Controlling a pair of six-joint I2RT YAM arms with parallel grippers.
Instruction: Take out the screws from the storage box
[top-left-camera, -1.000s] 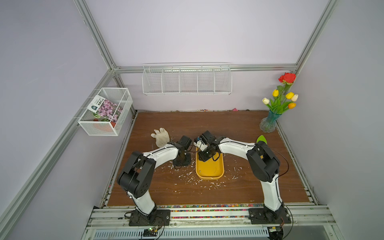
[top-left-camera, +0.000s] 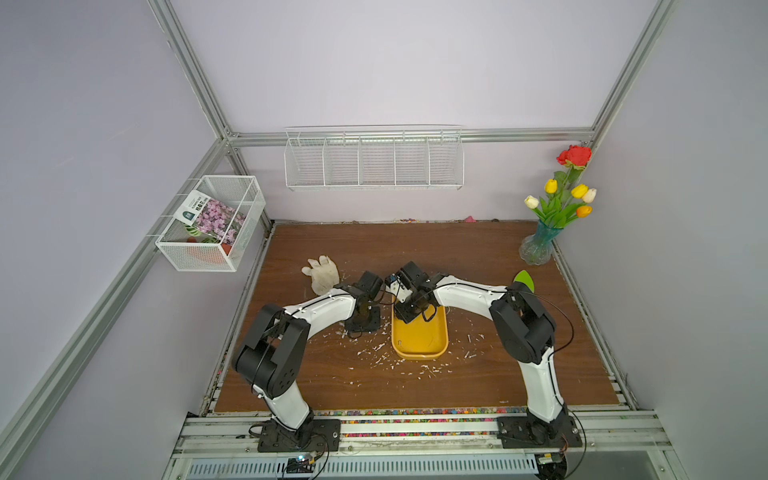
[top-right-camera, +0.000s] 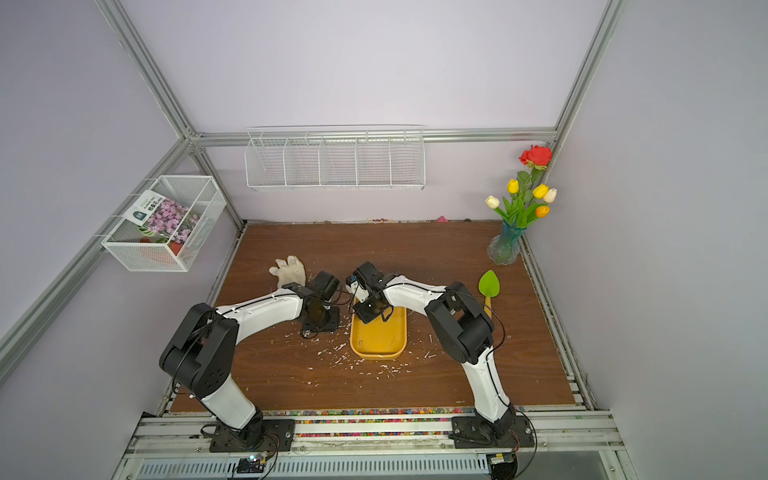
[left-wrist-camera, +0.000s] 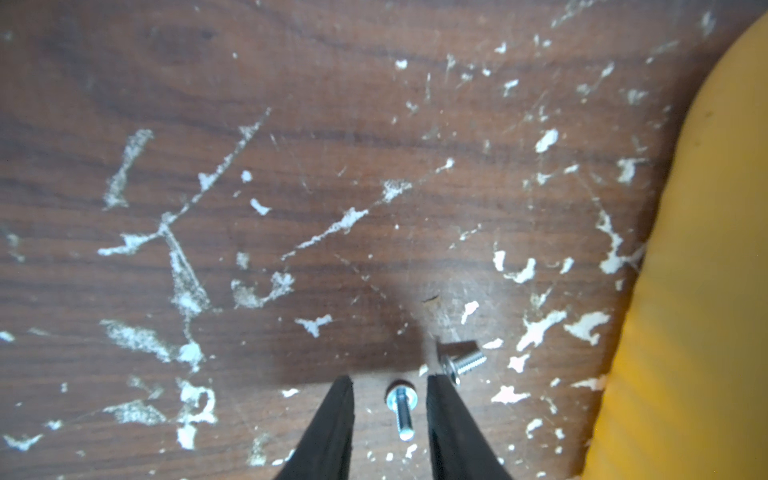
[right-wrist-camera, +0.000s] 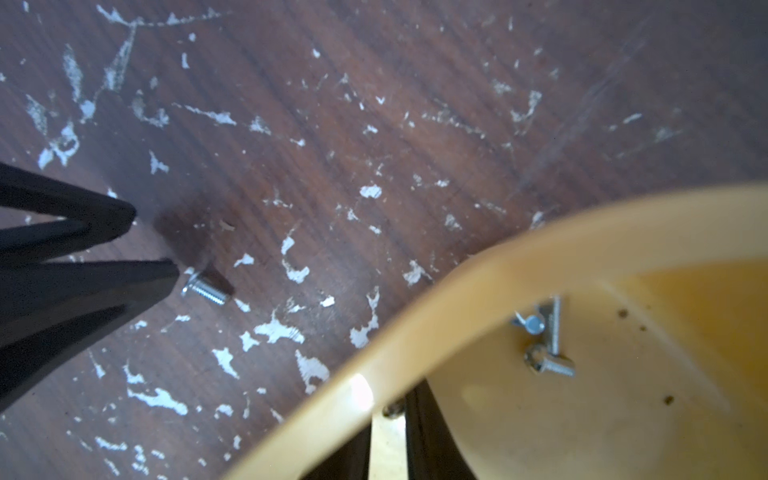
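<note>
The storage box is a yellow tray (top-left-camera: 420, 340) in the middle of the table. Two or three silver screws (right-wrist-camera: 549, 360) lie inside it in the right wrist view. Outside, on the wood left of the box, are a screw (left-wrist-camera: 470, 362) and a second screw (left-wrist-camera: 404, 416). My left gripper is open above the table, the second screw showing in the gap between its fingertips. Over the box's near wall in its wrist view, my right gripper has a narrow gap between its fingers; a small dark object shows there, and whether they touch it cannot be told.
White scraps or scuffs mark the wood around the box. A pale glove (top-left-camera: 321, 274) lies behind the left arm. A green trowel (top-right-camera: 489, 283) and a flower vase (top-left-camera: 537, 246) stand at the right. Both grippers work close together; the front table is clear.
The right arm has shifted slightly left over the box. The left arm is almost still, and the box stays in place.
</note>
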